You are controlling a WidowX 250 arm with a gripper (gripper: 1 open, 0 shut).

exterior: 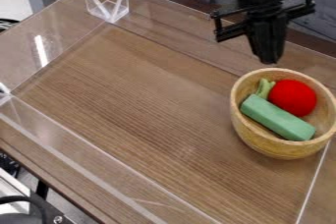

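A wooden bowl (247,141) on the right of the table holds a red tomato-like object (294,97), a green rectangular block (273,120) and a small light-green piece (261,89). My black gripper (269,49) hangs just above and behind the bowl, pointing down, apart from its contents. It looks shut, with nothing visible between its fingers.
A clear plastic container (108,2) stands at the back left. The wooden table (125,115) is bare across its middle and left. A dark cable (29,208) lies beyond its lower-left edge.
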